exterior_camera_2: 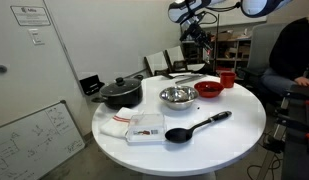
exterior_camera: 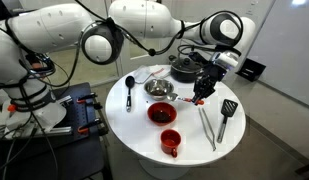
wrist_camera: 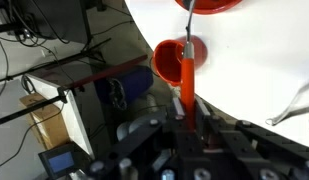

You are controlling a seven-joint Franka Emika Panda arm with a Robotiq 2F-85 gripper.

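Observation:
My gripper (exterior_camera: 198, 97) is shut on a red-handled utensil (wrist_camera: 188, 75), held over the right part of the white table. Its thin silvery shaft runs up from the red handle in the wrist view, and in exterior view 1 it points left. The utensil's far end is a small silvery spoon bowl. A red bowl (exterior_camera: 162, 114), dark inside, sits to the left and nearer than the gripper. In front of that bowl stands a red mug (exterior_camera: 170, 142), which the wrist view shows from above, beside the handle. In exterior view 2 the gripper is small and far off.
A metal bowl (exterior_camera_2: 179, 97), a black lidded pot (exterior_camera_2: 116, 92), a white cloth (exterior_camera_2: 116, 122), a clear container (exterior_camera_2: 147, 129) and a black ladle (exterior_camera_2: 197, 126) share the table. Tongs (exterior_camera: 207, 128) and a black slotted turner (exterior_camera: 227, 115) lie at the right. Free tabletop shows at the front left.

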